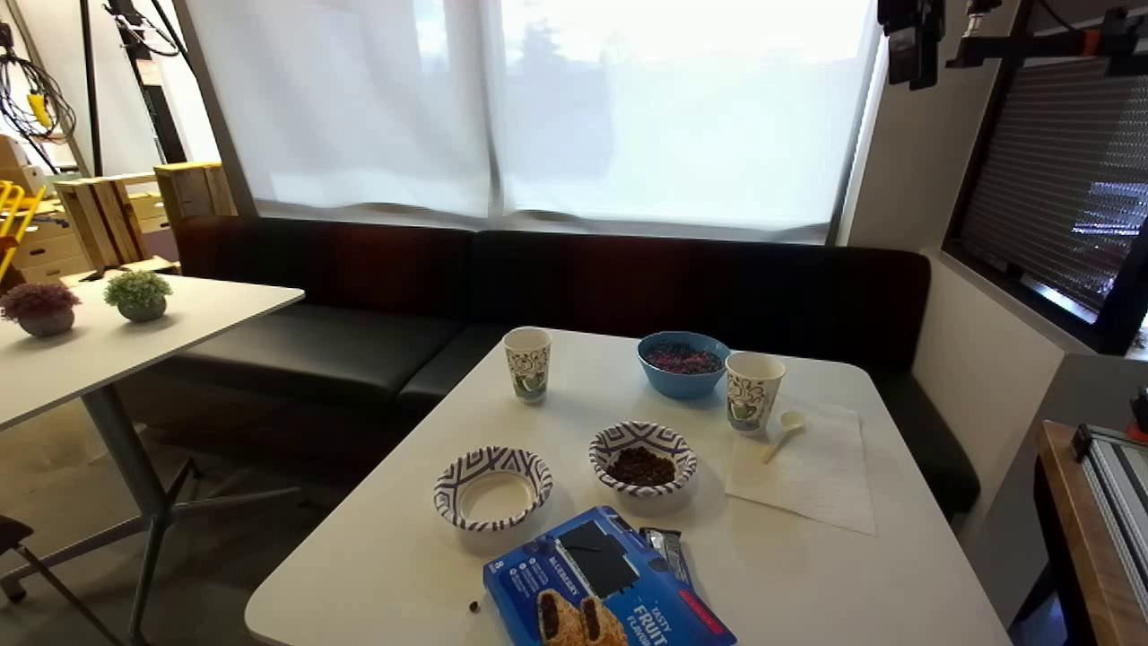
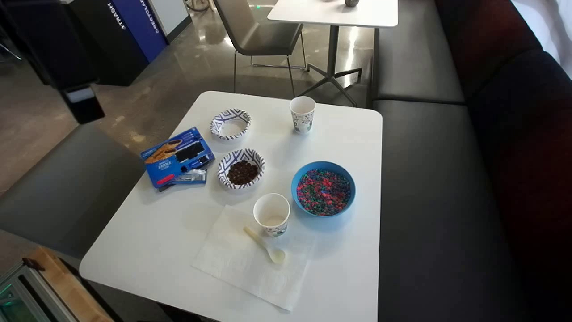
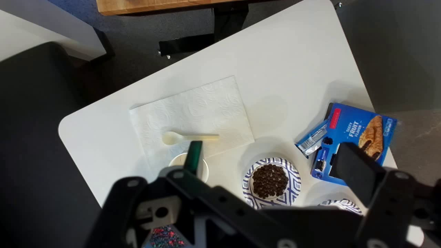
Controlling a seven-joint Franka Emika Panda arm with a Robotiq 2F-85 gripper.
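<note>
High above the table, my gripper is open, its two fingers wide apart with nothing held between them. Part of it shows at the top right in exterior view 1. A patterned paper bowl of brown pieces stands mid-table, beside a second, empty-looking patterned bowl. The blue bowl contains small multicoloured pieces. One paper cup is near a white napkin, on which a pale spoon lies; another paper cup stands farther off. A blue snack box lies on a wrapped bar.
The white table has free room around the napkin and toward its wooden-counter side. A dark bench runs along one edge. One small dark piece lies loose near the box.
</note>
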